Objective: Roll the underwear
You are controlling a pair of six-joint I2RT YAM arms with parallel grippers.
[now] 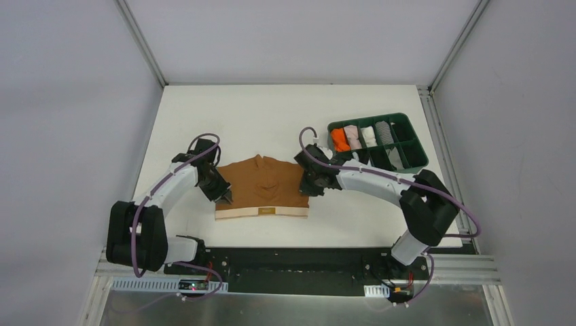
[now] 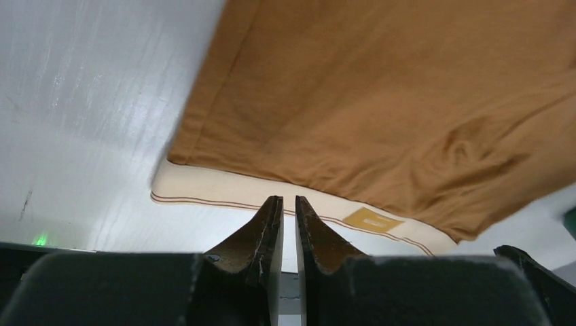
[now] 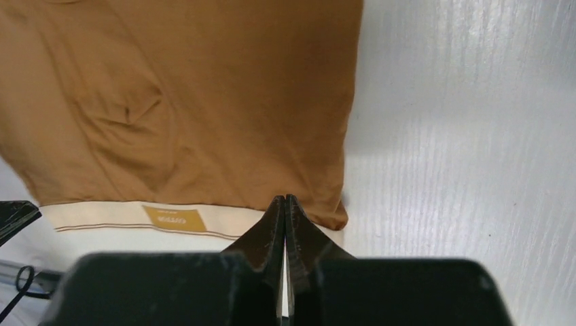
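Note:
The brown underwear [image 1: 251,183] lies spread on the white table, its cream waistband [image 1: 241,212] toward the near edge, with a gold label [image 2: 372,219]. My left gripper [image 1: 225,197] is over the left end just above the waistband; in the left wrist view its fingers [image 2: 246,244] are nearly closed, with nothing visible between them. My right gripper [image 1: 308,190] is over the right end; in the right wrist view it is shut [image 3: 285,202], near the corner where brown fabric meets waistband. The underwear has wrinkles in its middle.
A green divided bin [image 1: 409,123] with orange, pink, white and grey cloths stands at back right, behind the right arm. The back and left of the table [image 1: 238,119] are clear.

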